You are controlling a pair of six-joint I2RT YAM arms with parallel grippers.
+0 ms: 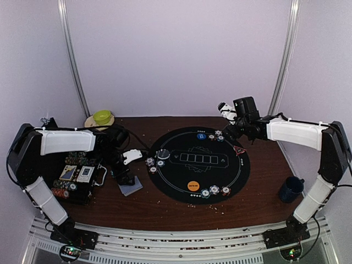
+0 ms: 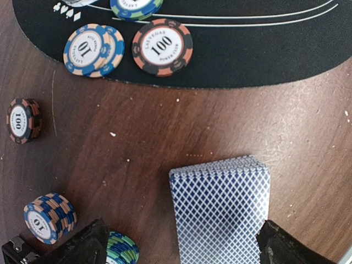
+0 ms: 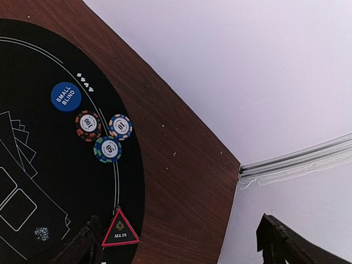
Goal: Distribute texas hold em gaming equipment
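Observation:
A deck of cards with a blue-and-white back (image 2: 220, 206) lies on the wood left of the black poker mat (image 1: 181, 144). Over the deck's left part hangs my left gripper (image 1: 124, 179), open; in its wrist view the deck shows between the fingers, nearer the right one. Stacks of 100 chips (image 2: 24, 121), 10 chips (image 2: 49, 218) and green 50-type chips (image 2: 121, 248) stand on the wood near the deck. At the mat's far right, my right gripper (image 1: 228, 133) is open and empty. Below it are three chips (image 3: 107, 147), a SMALL BLIND disc (image 3: 66, 97) and an ALL IN triangle (image 3: 120, 231).
An open case (image 1: 74, 176) with chips and card decks sits at the left edge. A dark mug (image 1: 291, 189) stands at the right, a green bowl (image 1: 102, 116) at the back left. Bare wood lies in front of the mat.

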